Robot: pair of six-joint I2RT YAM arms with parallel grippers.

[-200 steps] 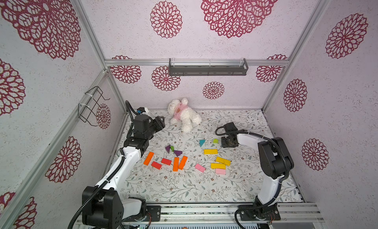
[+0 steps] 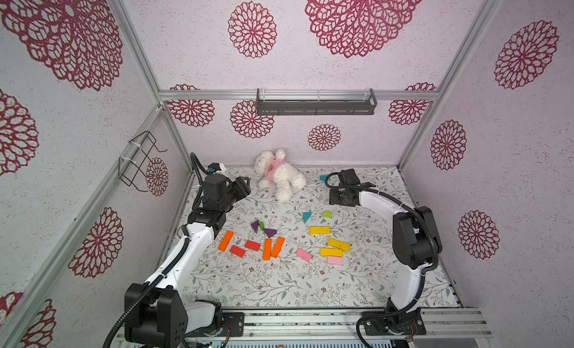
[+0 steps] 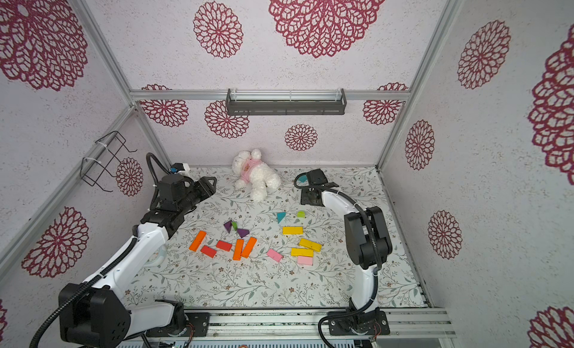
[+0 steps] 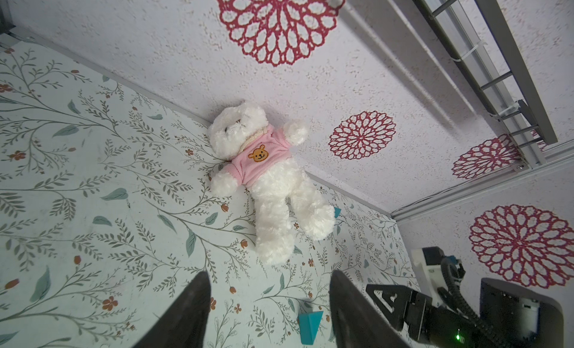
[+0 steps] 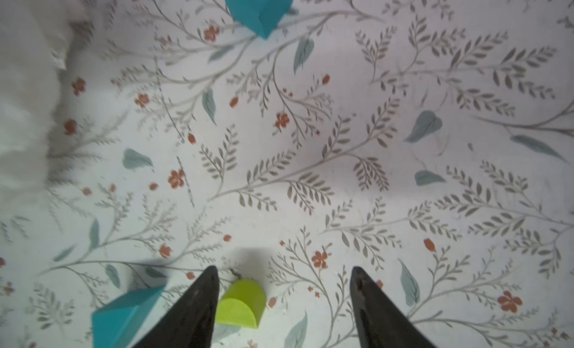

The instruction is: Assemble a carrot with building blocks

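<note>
Loose building blocks lie spread over the patterned floor: orange (image 2: 226, 240), red (image 2: 251, 245), pink (image 2: 303, 254), yellow (image 2: 320, 230), purple (image 2: 270, 232), green (image 2: 261, 225), teal (image 2: 306, 216) and a lime piece (image 2: 327, 214). My left gripper (image 2: 242, 186) is raised at the back left, part open and empty. My right gripper (image 2: 336, 198) is low at the back right, above bare floor, its fingers apart and empty, with another teal block (image 5: 257, 7) beyond it and the lime piece near its fingers in the right wrist view.
A white plush bear (image 2: 278, 174) in a pink shirt lies against the back wall. A grey shelf (image 2: 315, 108) hangs above, and a wire rack (image 2: 137, 159) is on the left wall. The front middle of the floor is clear.
My right gripper has moved toward the back wall and slightly left. The left arm and the other blocks look unchanged, but a teal block now lies near the back wall, where there was none before.
</note>
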